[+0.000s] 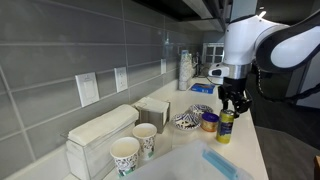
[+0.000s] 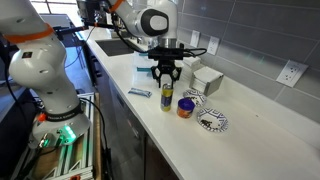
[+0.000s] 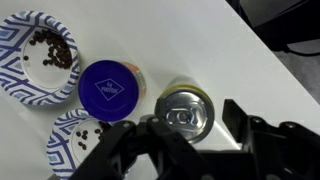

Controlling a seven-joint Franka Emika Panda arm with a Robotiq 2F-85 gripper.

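Note:
A tall yellow can [image 1: 225, 127] with a grey lid stands upright on the white counter. Directly above it is my gripper [image 1: 236, 101], pointing down. From the wrist, the can's round lid [image 3: 186, 110] lies between the two fingers of the gripper, with a visible gap on either side, so the fingers stand open around or just over its top. How far down the fingers reach along the can is hard to tell. Exterior view 2 has the can [image 2: 167, 98] under the gripper [image 2: 167, 77], close to the counter's front edge.
A jar with a purple lid [image 3: 110, 89] stands close beside the can. Patterned bowls [image 3: 38, 52] with dark bits lie past it. Paper cups [image 1: 125, 153], a light blue object [image 1: 220, 164] and a white box [image 2: 207, 82] are also out. Bare counter [image 2: 235, 150] extends right in exterior view 2.

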